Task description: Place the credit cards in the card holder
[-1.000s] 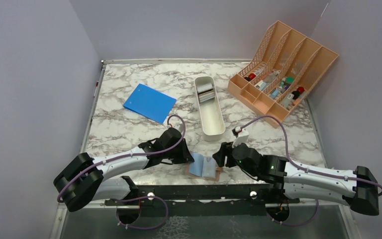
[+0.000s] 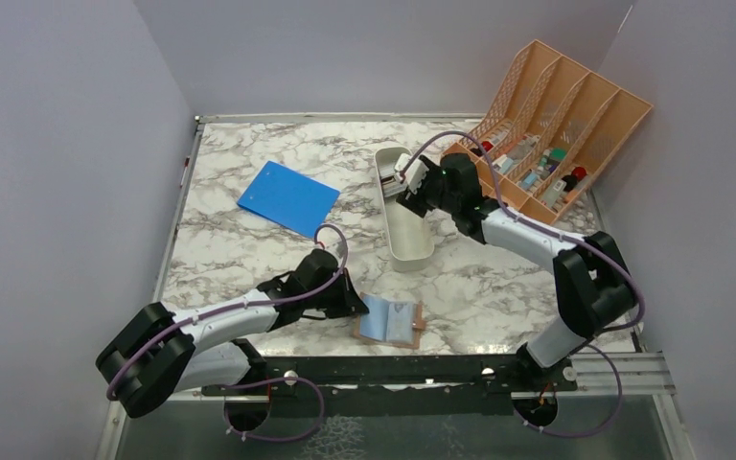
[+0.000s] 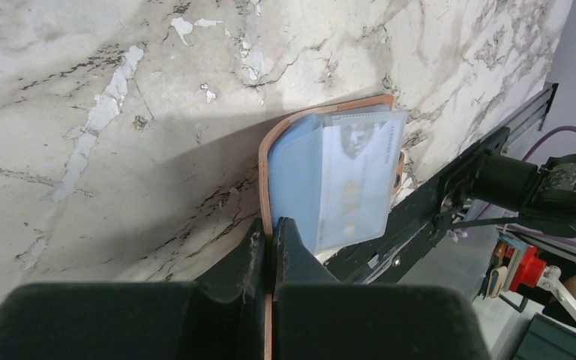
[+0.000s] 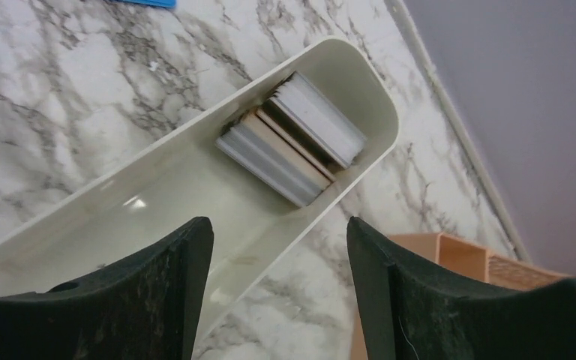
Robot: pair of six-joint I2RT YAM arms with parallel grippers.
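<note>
Near the front edge lies the card holder [image 2: 400, 323], opened, with clear sleeves [image 3: 360, 180] and a brown edge. My left gripper is shut on the holder's thin left edge. Several cards [image 4: 300, 142] stand on edge in a row, in two groups, at the far end of a long white bin [image 4: 157, 161]. Over that bin hovers my right gripper, its fingers [image 4: 184, 274] wide apart with nothing between them. In the top view the right arm covers part of the bin and cards.
A blue folder [image 2: 288, 198] lies at the back left. A tan organizer [image 2: 575, 105] with bottles stands back right, close to the right arm. Bare marble table [image 2: 479, 302] shows right of the holder.
My right gripper has travelled from beside the card holder up and back to the white bin. The left arm has shifted slightly left, and the holder's near edge with it.
</note>
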